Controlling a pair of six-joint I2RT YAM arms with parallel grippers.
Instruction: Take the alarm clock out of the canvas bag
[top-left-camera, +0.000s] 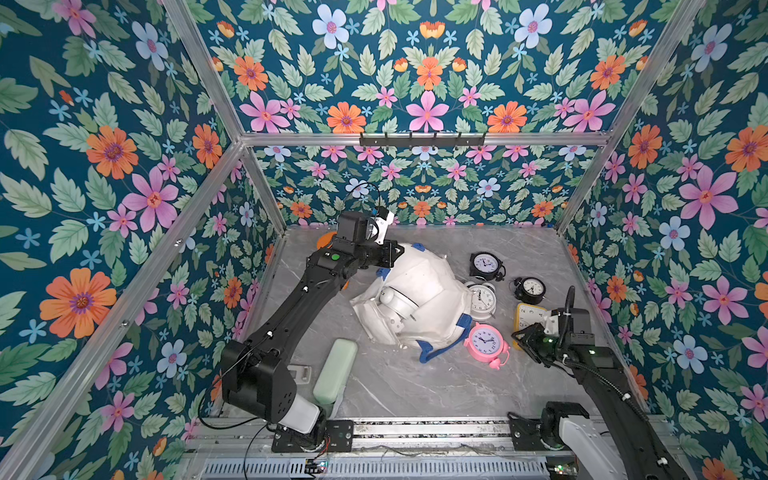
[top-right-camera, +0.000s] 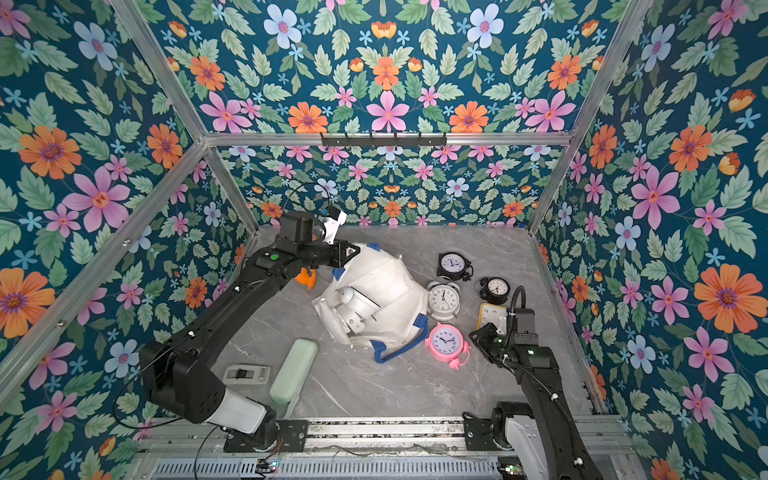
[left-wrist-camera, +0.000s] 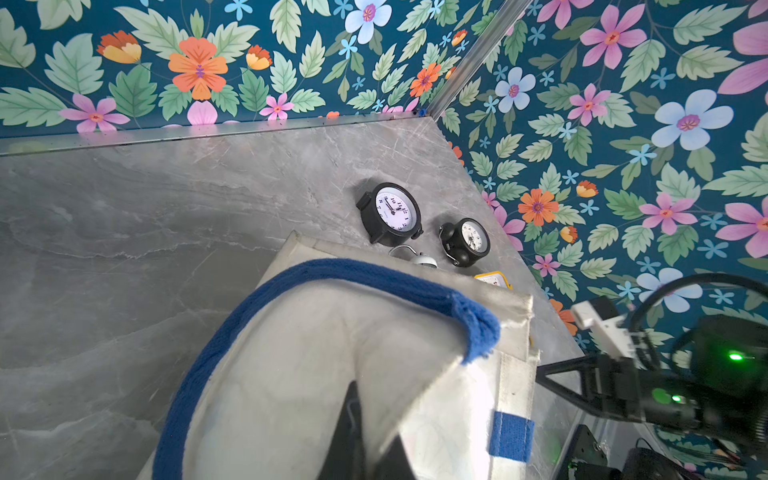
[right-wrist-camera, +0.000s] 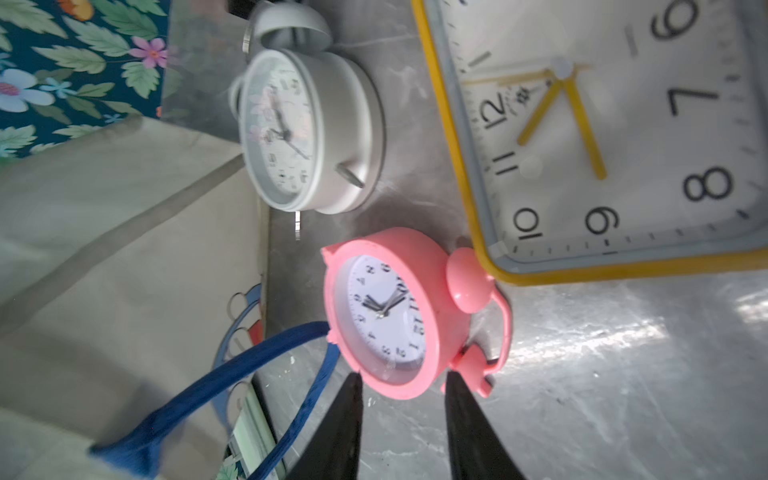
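Note:
The white canvas bag (top-left-camera: 424, 280) with blue straps lies mid-table, a white clock-like object (top-right-camera: 356, 304) at its open mouth. My left gripper (top-left-camera: 393, 254) is shut on the bag's upper fabric; in the left wrist view its fingers are partly hidden by cloth. Right of the bag stand a white alarm clock (right-wrist-camera: 284, 128), a pink alarm clock (right-wrist-camera: 384, 320) and a yellow-framed square clock (right-wrist-camera: 608, 136). My right gripper hangs above the pink and square clocks, fingers apart with nothing seen between them.
Two black clocks (top-left-camera: 485, 264) stand behind the white one. A green case (top-left-camera: 335, 369) and a grey object (top-right-camera: 244, 373) lie at the front left. An orange object (top-right-camera: 305, 277) sits behind the left arm. The front-middle table is fairly clear.

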